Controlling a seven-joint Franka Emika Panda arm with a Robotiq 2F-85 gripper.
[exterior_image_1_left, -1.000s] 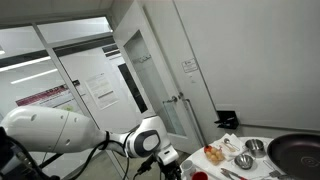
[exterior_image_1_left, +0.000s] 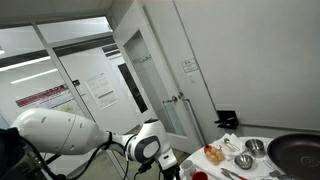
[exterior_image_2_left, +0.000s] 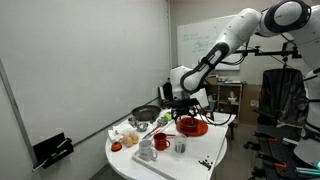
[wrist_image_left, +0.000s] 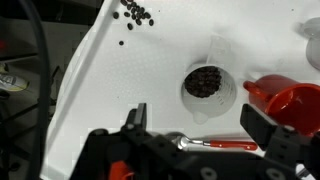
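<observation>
A white cup (wrist_image_left: 194, 103) with dark beans (wrist_image_left: 204, 81) inside stands on a white tray (wrist_image_left: 110, 85). In the wrist view my gripper is open over the cup, its fingers (wrist_image_left: 133, 122) apart on either side with nothing held. Exterior view 2 shows the gripper (exterior_image_2_left: 187, 108) above the tabletop, with the cup (exterior_image_2_left: 180, 145) below it. More dark beans (wrist_image_left: 135, 13) lie loose on the tray, away from the cup. The gripper's fingertips are hard to make out in exterior view 1.
Close beside the cup is a red mug (wrist_image_left: 289, 105); a white mug (exterior_image_2_left: 147, 150) stands farther along. A red-handled utensil (wrist_image_left: 228, 144) lies by the cup. Frying pan (exterior_image_1_left: 298, 154) and metal bowls (exterior_image_1_left: 244, 161) occupy the back. The tray's bean side has free room.
The arm appears slightly lower in exterior view 1 than before. The tabletop objects look unmoved.
</observation>
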